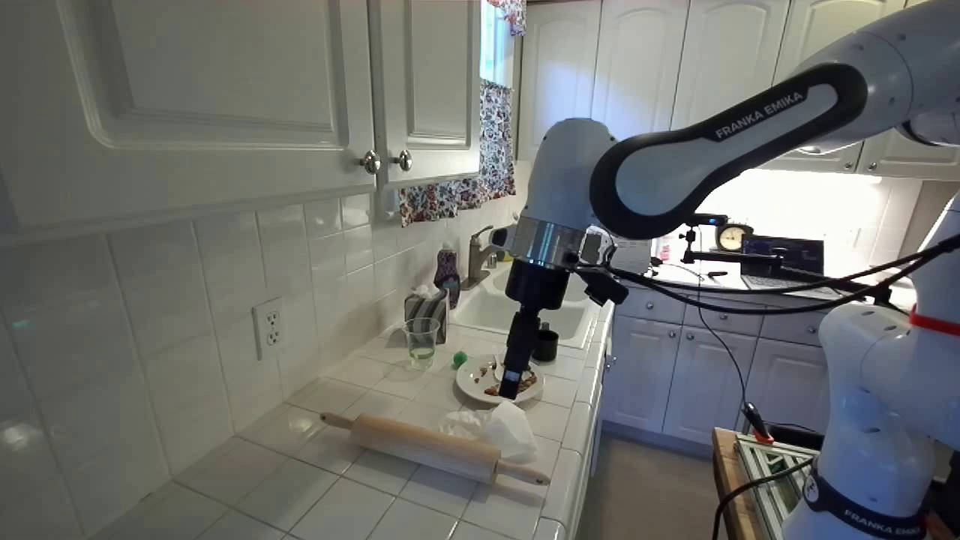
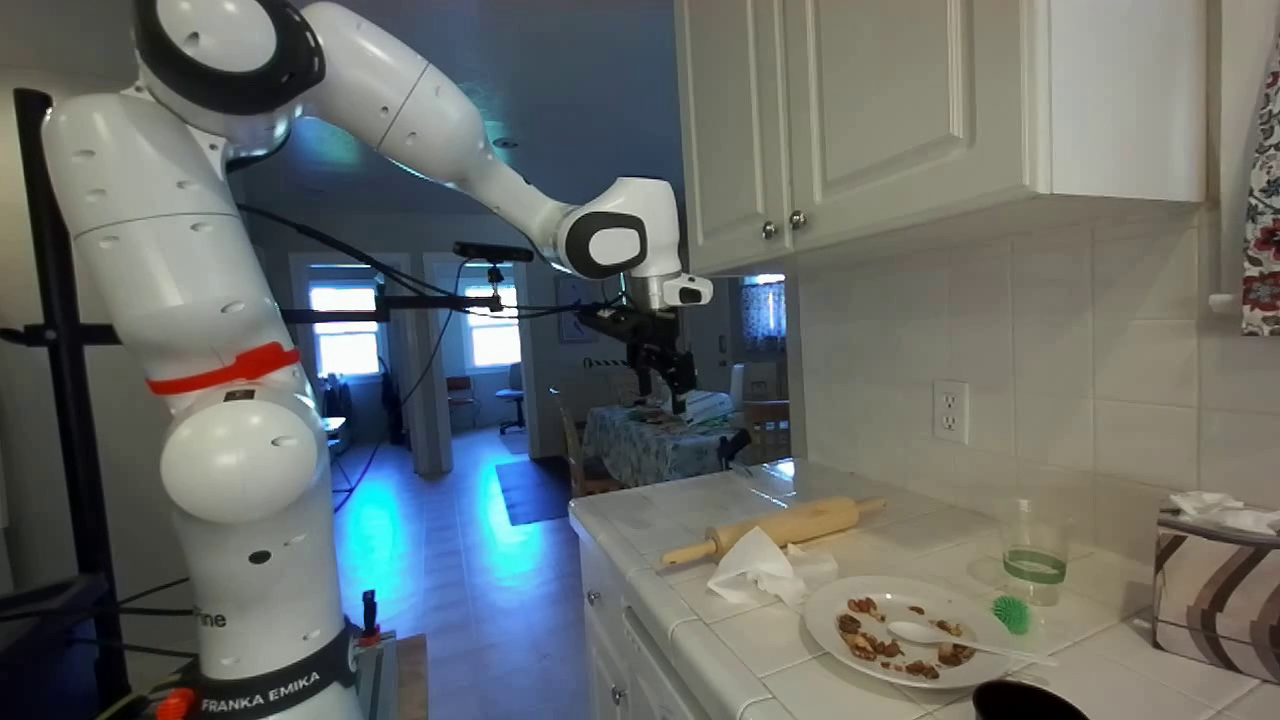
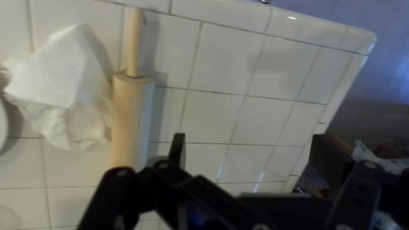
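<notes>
My gripper stands open, its fingers (image 3: pixel 177 149) wide apart and only bare tile visible between them. It hangs above the counter, pointing down, as exterior view 2 shows (image 2: pixel 681 402). A wooden rolling pin (image 1: pixel 423 444) lies on the tiles; in the wrist view it is left of the fingers. Beside it rests a crumpled white tissue (image 2: pixel 762 568). Behind the tissue is a white plate (image 2: pixel 828 642) carrying brown food scraps (image 2: pixel 873 644) and a white spoon (image 2: pixel 960 638).
A clear cup (image 2: pixel 1034 558), a green spiky ball (image 2: pixel 1011 613) and a striped tissue box (image 2: pixel 1218 588) stand near the plate. A black cup (image 1: pixel 545 346) is close to the sink (image 1: pixel 558 325). Upper cabinets (image 1: pixel 225 99) overhang the counter. Bare tile lies past the rolling pin.
</notes>
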